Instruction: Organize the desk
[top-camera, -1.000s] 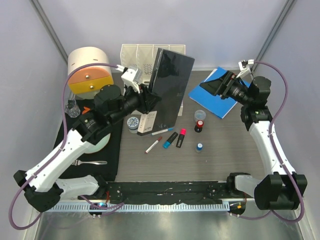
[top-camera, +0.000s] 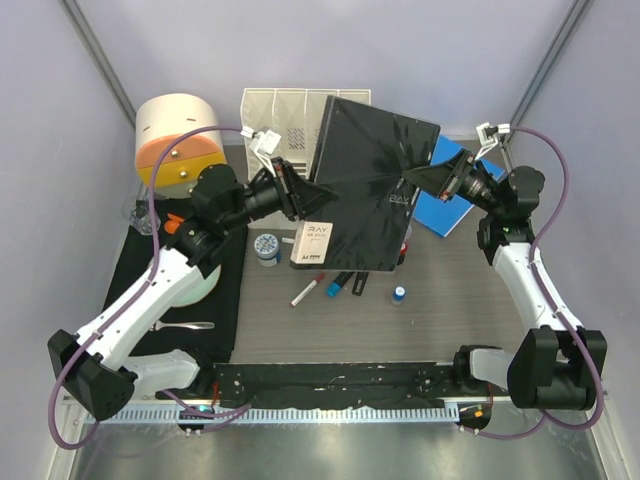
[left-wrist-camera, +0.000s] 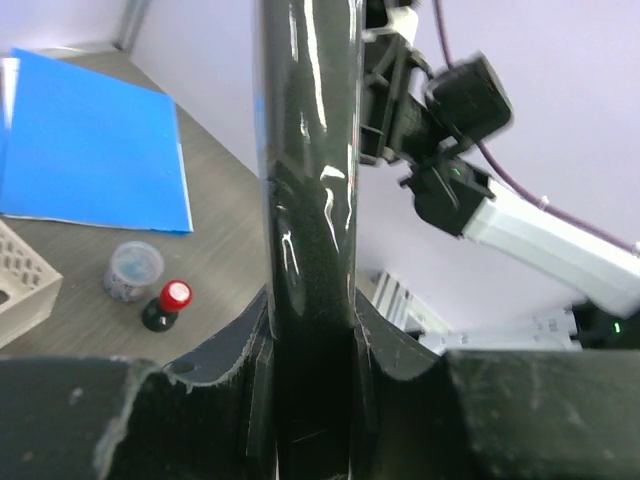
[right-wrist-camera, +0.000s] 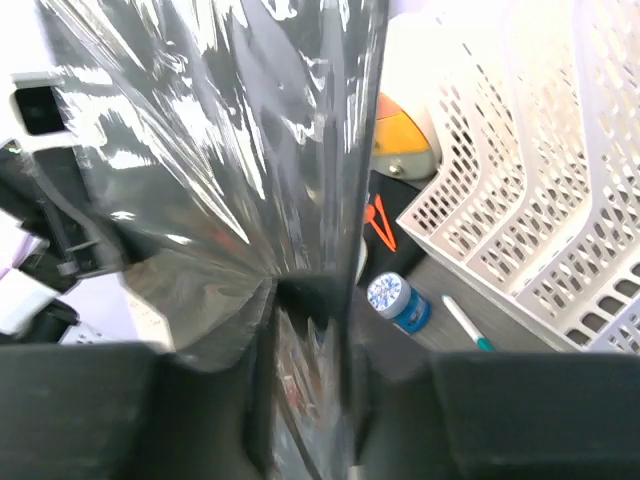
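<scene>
A large black folder in glossy wrap (top-camera: 360, 230), with a light label at its lower left, hangs raised over the desk between both arms. My left gripper (top-camera: 308, 195) is on its left side; the left wrist view shows the folder's edge (left-wrist-camera: 305, 180) standing between the fingers. My right gripper (top-camera: 414, 176) is at its upper right, and in the right wrist view the wrap (right-wrist-camera: 210, 120) creases in between the fingers. How firmly either is closed is hard to tell.
Behind stand a white perforated rack (top-camera: 270, 115) and a yellow drawer box (top-camera: 180, 150). A blue folder (top-camera: 445, 210) lies back right. Markers, small bottles (top-camera: 398, 295) and a jar (top-camera: 268, 250) lie on the desk. A black mat with plate and utensils fills the left; front right is clear.
The black folder has swung rightward and turned broader to the top camera, reaching my right gripper, which has moved slightly left. The wrap now shows creases at that gripper.
</scene>
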